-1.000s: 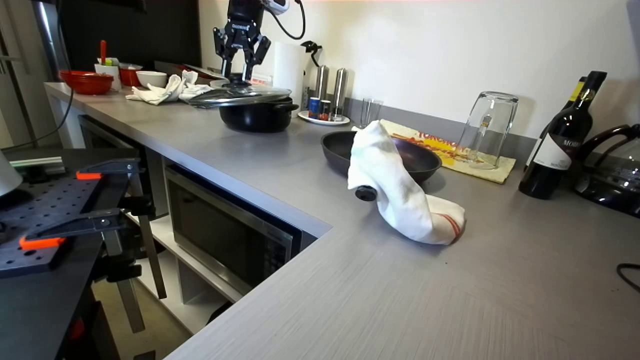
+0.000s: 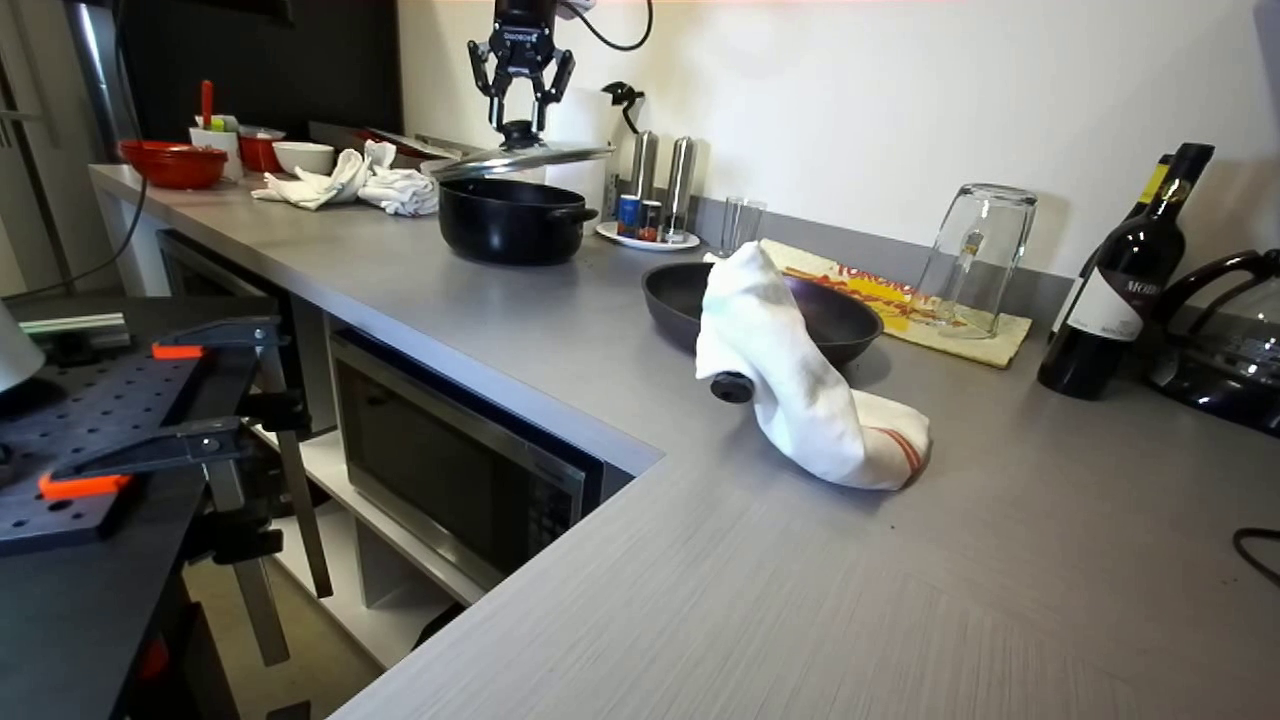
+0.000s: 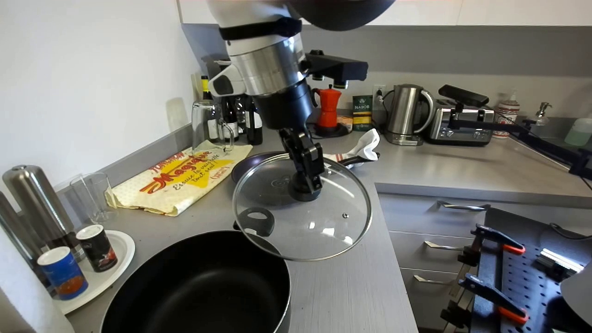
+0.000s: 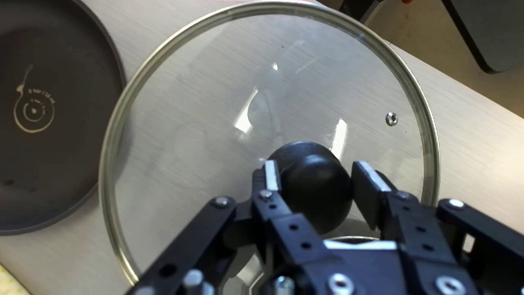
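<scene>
My gripper is shut on the round black knob (image 4: pixel 314 196) of a glass lid (image 4: pixel 206 98). The lid has a metal rim and hangs in the air, tilted a little, as exterior view 1 shows. In that view the lid (image 2: pixel 528 156) appears just above a black pot (image 2: pixel 510 228) with side handles. From exterior view 2 the pot (image 3: pixel 200 277) is uncovered and looks empty inside. There the lid (image 3: pixel 283 238) hangs towards the frying pan side, and one pot handle shows through its glass.
A dark frying pan (image 2: pixel 678 300) with a white cloth (image 2: pixel 768 360) over its handle stands nearby. A white plate (image 3: pixel 119 249) with two small shakers, metal mills (image 3: pixel 41 200) and a drinking glass (image 3: pixel 91 194) line the wall side. The counter's front edge is clear.
In exterior view 1 the gripper and lid have risen and moved right, towards the wall. The lid's tilt has shifted slightly; the pot, pan and cloth stay where they were.
</scene>
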